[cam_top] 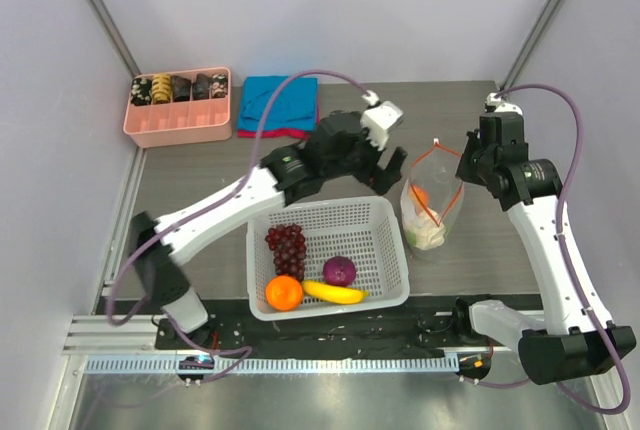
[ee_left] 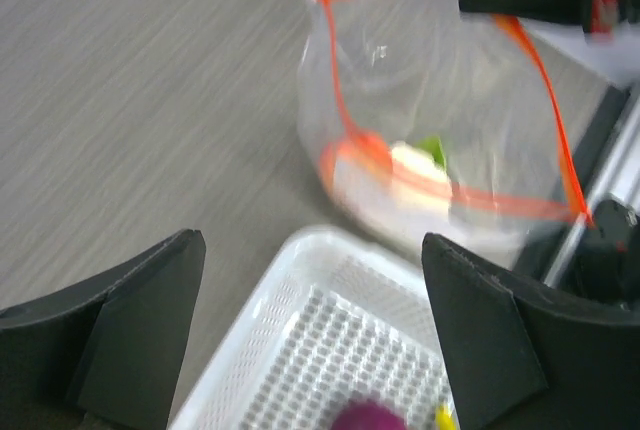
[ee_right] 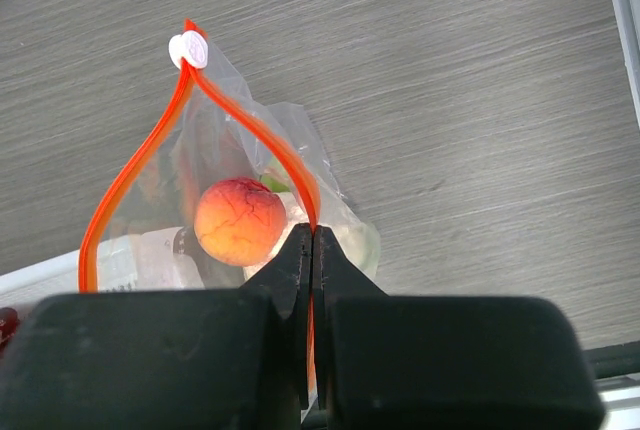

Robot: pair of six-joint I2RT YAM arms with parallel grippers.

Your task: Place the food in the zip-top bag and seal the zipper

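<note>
The zip top bag [cam_top: 430, 220] stands open with a peach [ee_right: 240, 220] and pale, green-tinged food inside. My right gripper is shut on the bag's orange zipper edge at its right side. My left gripper [cam_top: 386, 165] is open above and left of the bag, blurred, nothing between its fingers. The white basket [cam_top: 400, 270] holds grapes [cam_top: 287, 250], an orange [cam_top: 284, 293], a purple item [cam_top: 339, 271] and a banana [cam_top: 335, 293].
A pink divided bin [cam_top: 175, 125] and folded blue cloths [cam_top: 275, 100] lie at the back left. The table [cam_top: 200, 210] is clear left of the basket.
</note>
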